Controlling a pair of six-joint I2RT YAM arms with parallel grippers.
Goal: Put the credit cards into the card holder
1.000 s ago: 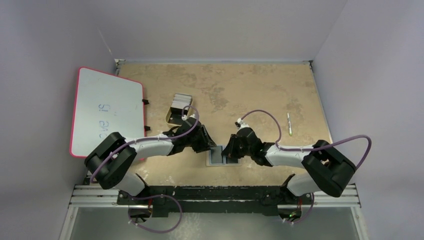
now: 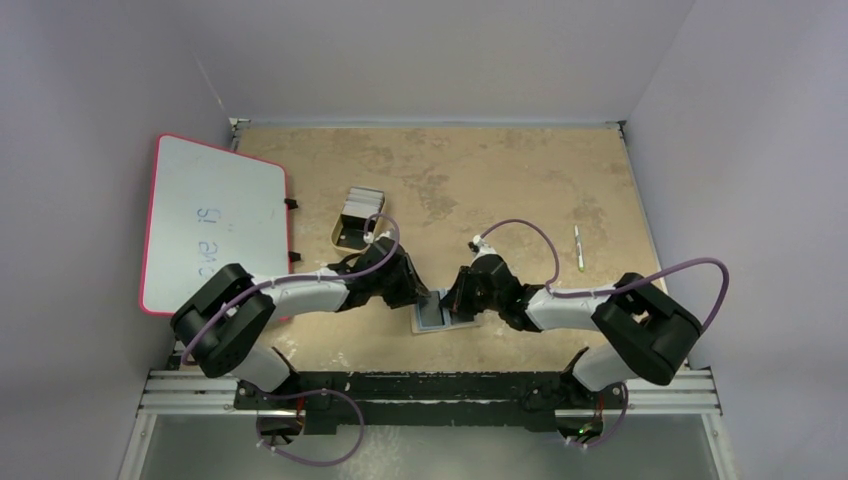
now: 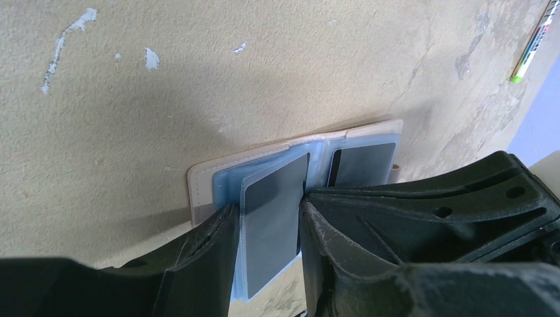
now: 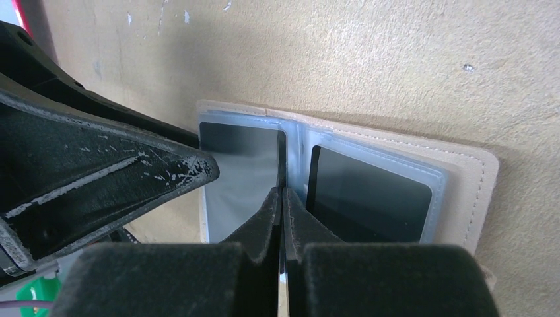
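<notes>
The card holder (image 2: 430, 313) lies spread open at the table's front middle, with pale leather edges and clear bluish pockets. A dark grey panel (image 3: 274, 224), a card or pocket face, fills its left page; another dark panel (image 4: 370, 198) shows on the right page. Over the left page my left gripper is open, one fingertip near each side of the panel. My right gripper is shut, nothing visible between its fingers, its tips at the left panel's inner edge beside the fold. Pale cards (image 2: 363, 203) stand in a tan box at the back left.
The tan box (image 2: 337, 236) sits behind my left arm. A whiteboard (image 2: 215, 225) leans at the left, and a marker (image 2: 579, 248) lies on the right. Both grippers are close together over the holder. The table's back middle is clear.
My right gripper has shifted slightly left, and the card holder has slid a little left with it. The left gripper has barely moved.
</notes>
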